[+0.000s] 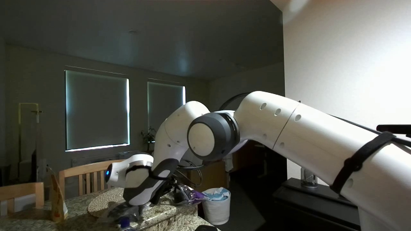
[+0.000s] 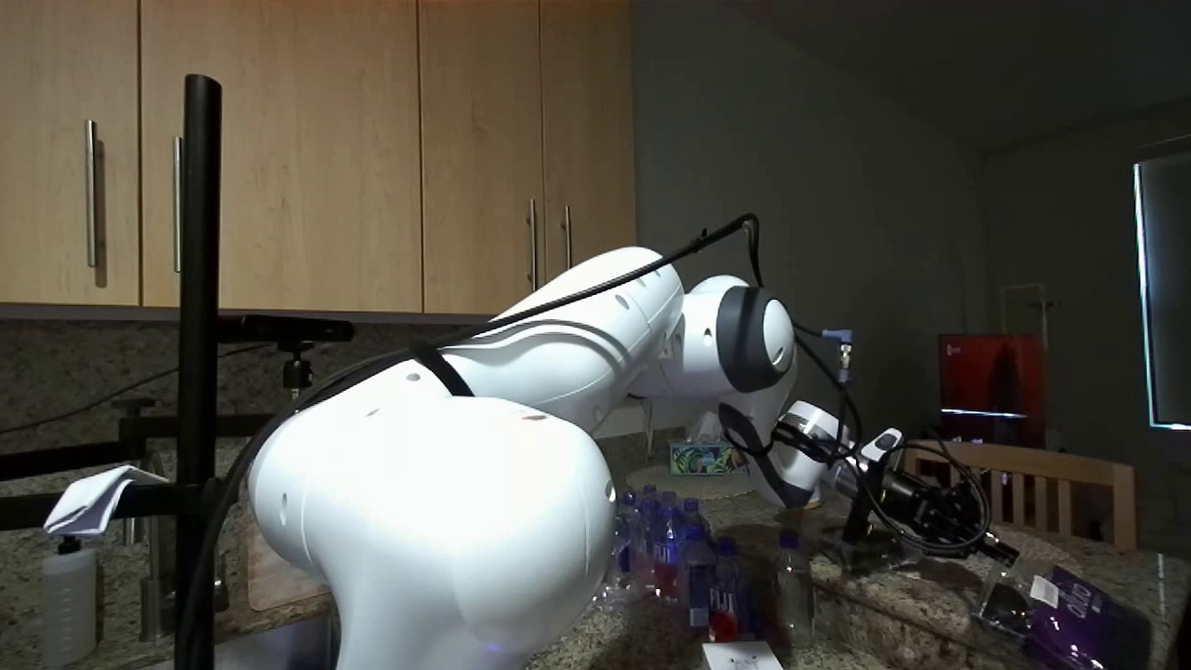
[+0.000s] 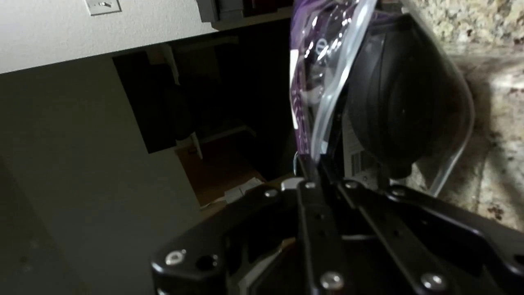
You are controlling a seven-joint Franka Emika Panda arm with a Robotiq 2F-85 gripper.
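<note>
A clear plastic bag (image 3: pixel 339 73) with purple printing fills the upper part of the wrist view, a dark rounded object (image 3: pixel 393 93) showing through it. My gripper is shut on the bag's edge, its black fingers pinching the plastic. From the second exterior view, the gripper (image 2: pixel 994 549) reaches sideways over the counter and the purple bag (image 2: pixel 1072 620) rests on the counter at its tip. In the first exterior view the bag (image 1: pixel 192 196) is at the counter's end, with the gripper mostly hidden behind the forearm.
A white bin (image 1: pixel 216 209) with a bluish liner stands on the floor just past the counter end. Several water bottles (image 2: pixel 698 569) crowd the counter near the arm's base. Wooden chairs (image 1: pixel 86 179) line the far side, and a paper bag (image 1: pixel 57 204) stands on the counter.
</note>
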